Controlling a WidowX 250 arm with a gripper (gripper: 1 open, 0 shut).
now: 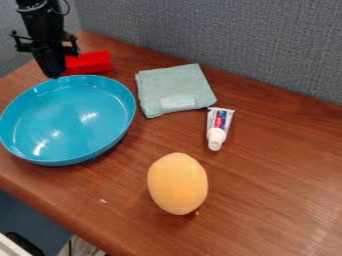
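Observation:
My black gripper (pixel 51 62) hangs at the top left, its fingers pointing down just beside a red block (pixel 88 62), above the back rim of a blue plate (pixel 67 120). The block lies on the table behind the plate. Whether the fingers are open or shut, or touch the block, I cannot tell from this view.
A folded grey-green cloth (pixel 174 88) lies right of the block. A toothpaste tube (pixel 218 128) lies below it, and an orange oval object (pixel 177 184) sits near the front. The right part of the wooden table (pixel 281 180) is clear, with a grey wall behind.

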